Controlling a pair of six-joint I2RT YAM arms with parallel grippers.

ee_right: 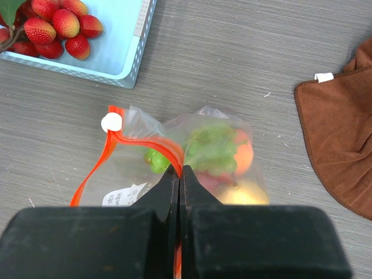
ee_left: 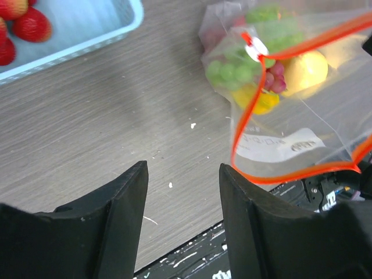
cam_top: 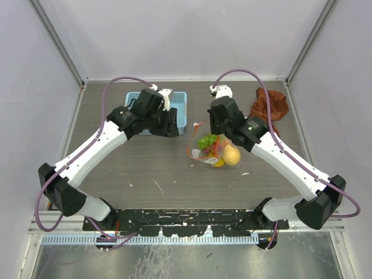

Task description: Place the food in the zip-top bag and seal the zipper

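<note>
Hanging from my right gripper is a clear zip top bag (ee_left: 279, 145) with an orange zipper edge, which the right fingers pinch shut. Its mouth gapes loosely to the left of that grip. Through the plastic show green grapes (cam_top: 207, 141), a yellow-orange round fruit (cam_top: 231, 154) and other fruit, all inside the bag. My left gripper stands open to the left of the bag with bare table between its fingers, not touching the bag. A white zipper slider (ee_right: 112, 121) sits on the orange edge away from my right fingers.
A light blue basket (cam_top: 181, 108) behind the left arm holds a bunch of red lychees on a woody stem with a leaf. At the back right lies a crumpled brown cloth (cam_top: 270, 106). The table's front left (cam_top: 139, 180) is free, apart from small scraps.
</note>
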